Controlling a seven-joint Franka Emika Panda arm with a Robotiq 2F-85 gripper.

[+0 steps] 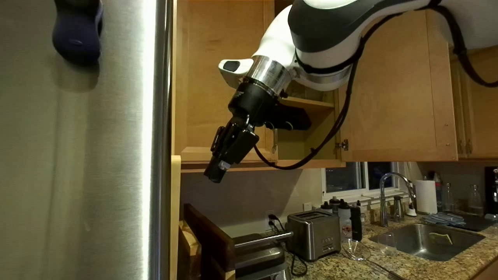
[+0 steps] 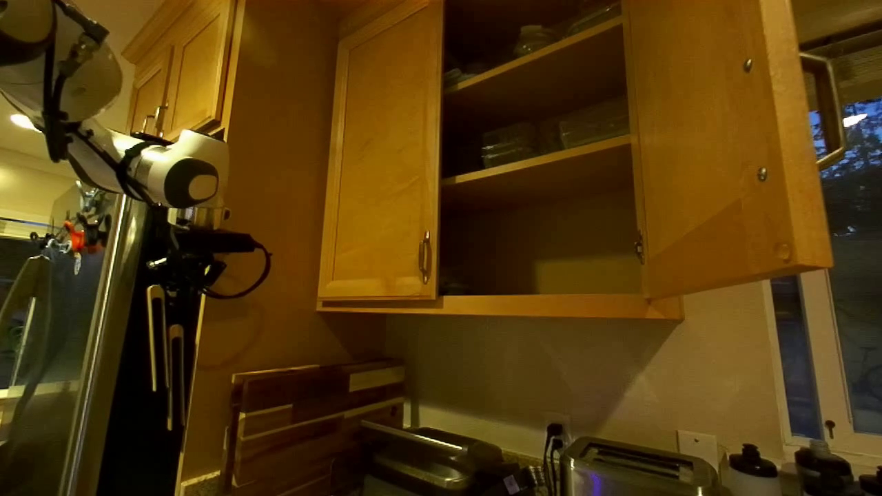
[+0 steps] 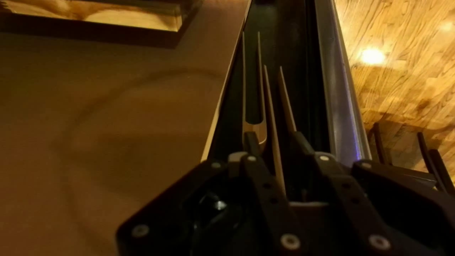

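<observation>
Two wooden tong-like utensils stand in the dark gap between the brown panel and the fridge. In the wrist view the U-shaped one lies ahead of my left finger, and the long prongs of the other run between and beyond my fingers. My gripper is part open; no grip on either utensil shows. In exterior view 1 the gripper points down and left, clear of the fridge. Exterior view 2 shows the utensils upright against the dark gap, below the arm. Whether a finger touches them I cannot tell.
The fridge stands close on the left. A cabinet door hangs open at the right, its shelves exposed. Cutting boards and a toaster stand on the counter below.
</observation>
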